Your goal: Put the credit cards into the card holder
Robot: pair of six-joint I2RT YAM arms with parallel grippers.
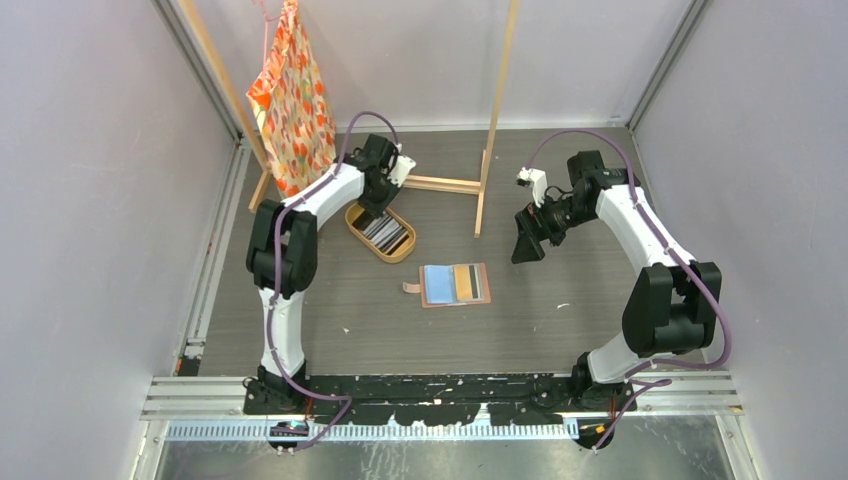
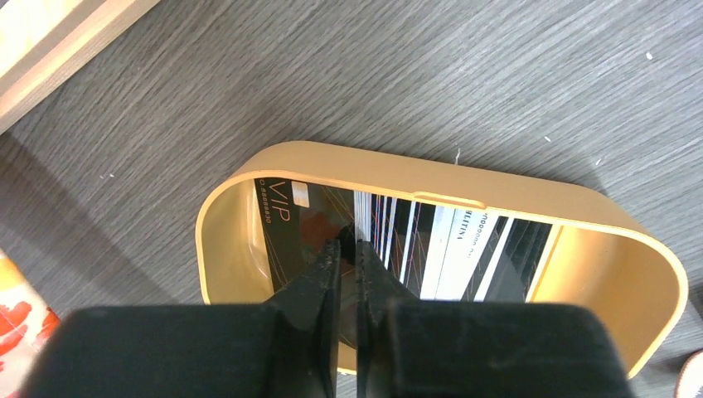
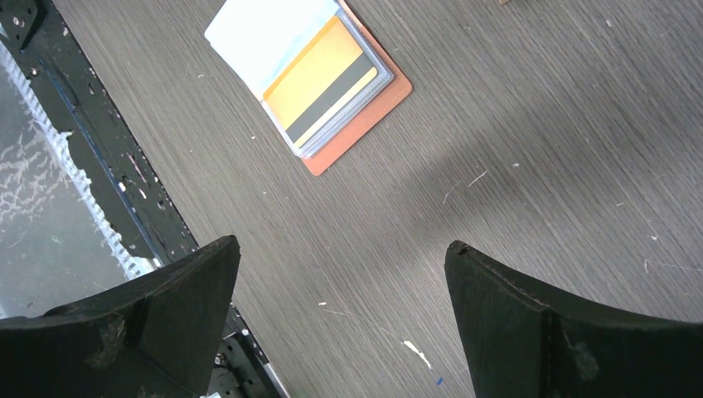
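Observation:
An oval tan tray (image 1: 398,252) holds a row of cards (image 2: 452,253), dark, white and striped, including a dark VIP card (image 2: 282,215). My left gripper is down among them, shut, its tips beside the dark card; no card clearly shows between its fingers. The open card holder (image 1: 440,285), with a blue side and yellow cards (image 3: 315,70), lies on the table front-centre. My right gripper (image 1: 528,240) hangs right of it, open and empty in the right wrist view.
Wooden frames (image 1: 445,185) stand behind, with patterned cloth (image 1: 295,100) hanging at back left, close to my left arm. The table around and right of the holder is clear.

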